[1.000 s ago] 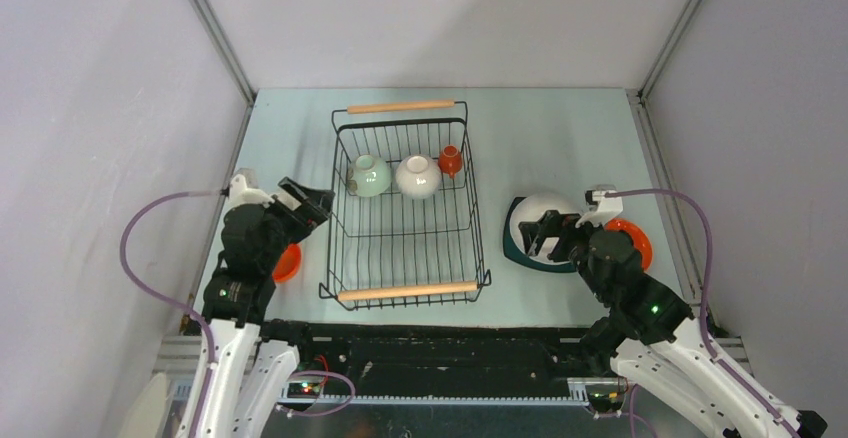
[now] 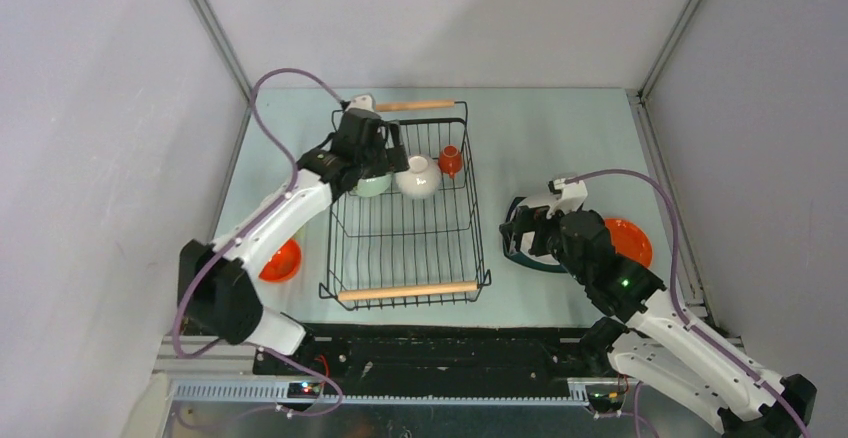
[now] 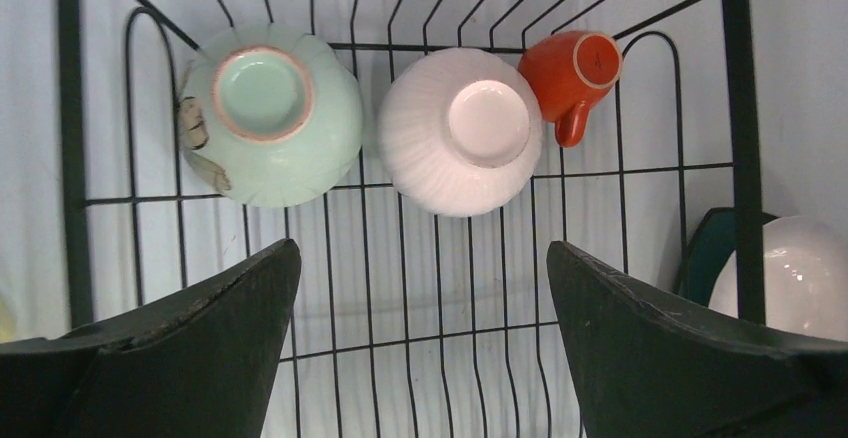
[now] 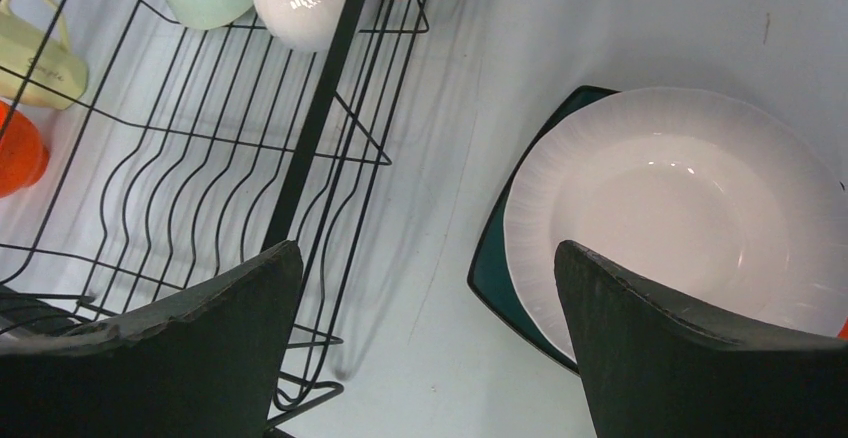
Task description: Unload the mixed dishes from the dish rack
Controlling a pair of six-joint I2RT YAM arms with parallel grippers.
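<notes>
The black wire dish rack (image 2: 405,229) holds three dishes at its back end. A pale green bowl (image 3: 262,123) and a white bowl (image 3: 461,135) lean there bottom-up, side by side. Right of them an orange mug (image 3: 570,75) is wedged in the back corner. Over the rack's back left is my left gripper (image 2: 393,148), open and empty, its fingers (image 3: 215,330) short of both bowls in the left wrist view. To the rack's right, my right gripper hangs open above the edge of a white plate (image 4: 680,193), holding nothing.
Under the white plate is a dark green tray (image 4: 492,258). An orange plate (image 2: 629,242) lies further right. Left of the rack are an orange bowl (image 2: 282,261) and a yellow mug (image 4: 42,56). Behind the tray, the table is clear.
My left gripper has swung from left of the rack to above its back, now partly covering the green bowl in the top view. My right gripper has shifted slightly left. The dishes have stayed put.
</notes>
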